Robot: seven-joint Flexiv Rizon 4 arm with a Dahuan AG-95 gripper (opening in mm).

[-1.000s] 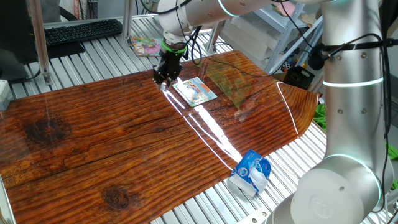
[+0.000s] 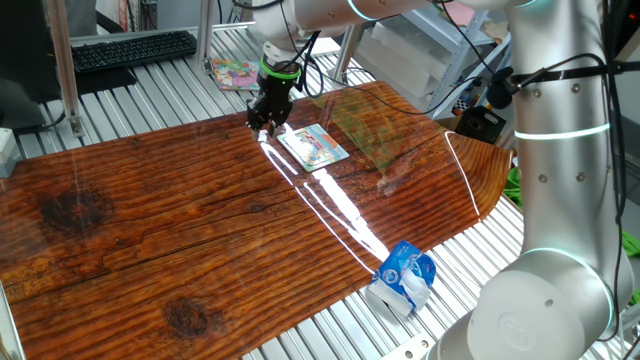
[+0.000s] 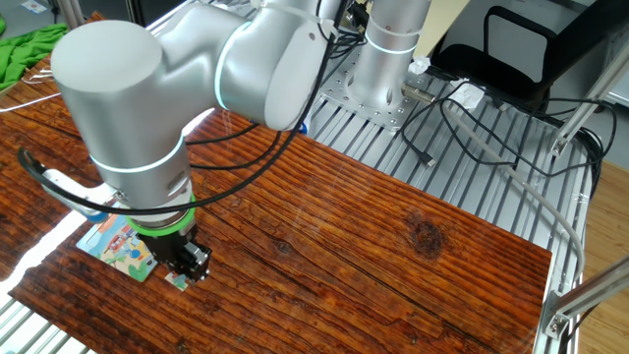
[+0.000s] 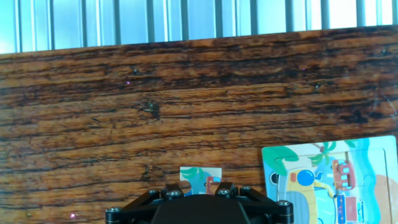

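A small square puzzle piece (image 4: pixel 200 179), printed with a green palm and blue, shows at the bottom of the wrist view. My gripper is down at the piece, with fingers (image 4: pixel 173 194) to either side of its near part. They press on it. From the other side, part of the piece (image 3: pixel 178 281) is visible just above the wood, held in the gripper's fingertips. A flat puzzle board (image 4: pixel 329 180) with a beach picture lies a little to the right of the piece in the wrist view.
The wooden tabletop (image 2: pixel 180 230) is mostly clear. A blue and white tissue pack (image 2: pixel 404 278) lies at its near edge. Beyond the far edge, a keyboard (image 2: pixel 135 52) and a colourful flat item (image 2: pixel 235 74) rest on the ribbed metal surface.
Since a second ago my gripper has moved up slightly and a little to the right in exterior view 1. The board and tissue pack have not moved.
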